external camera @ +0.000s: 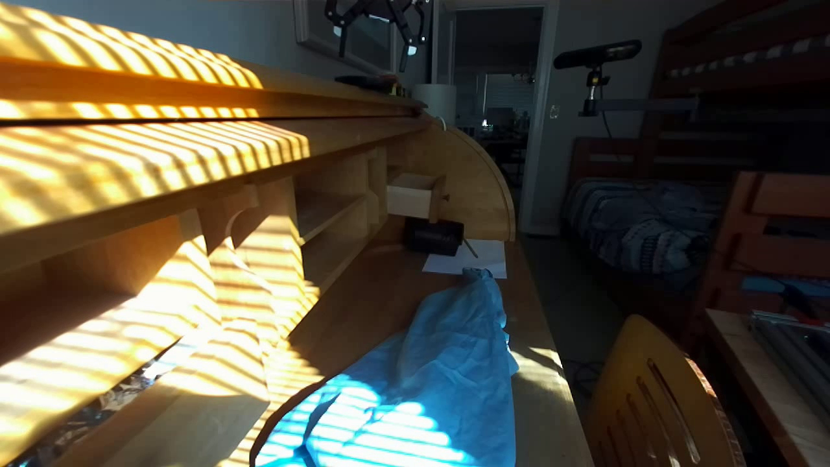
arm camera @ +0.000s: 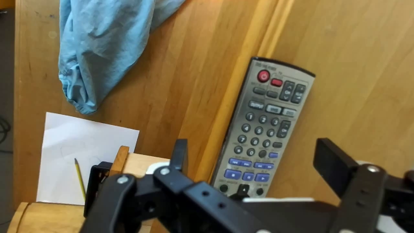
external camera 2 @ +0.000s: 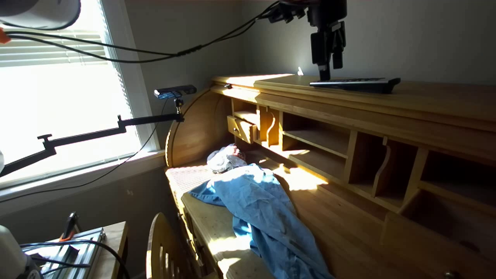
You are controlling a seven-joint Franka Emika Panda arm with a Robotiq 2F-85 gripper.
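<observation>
A long silver remote control (arm camera: 264, 128) with red, grey and blue buttons lies on the top ledge of the wooden desk. Its upper end points away from my gripper in the wrist view, and its lower end is partly hidden by the gripper's body. The fingers stand wide apart, one finger on each side of the remote, apparently above it and holding nothing. From exterior view 2, the gripper (external camera 2: 329, 60) points down over the desk's top, where the dark, flat remote (external camera 2: 355, 85) shows edge-on. Only part of the gripper (external camera: 375, 47) appears at the top of exterior view 1.
A blue cloth (external camera 2: 265, 204) spreads over the desk surface below the ledge. White paper (arm camera: 58, 155) with a pencil (arm camera: 80, 179) lies near a pulled-out small drawer (external camera: 412, 196). A camera on a stand arm (external camera 2: 174, 91) is off to the side. Around the remote, the top is largely clear.
</observation>
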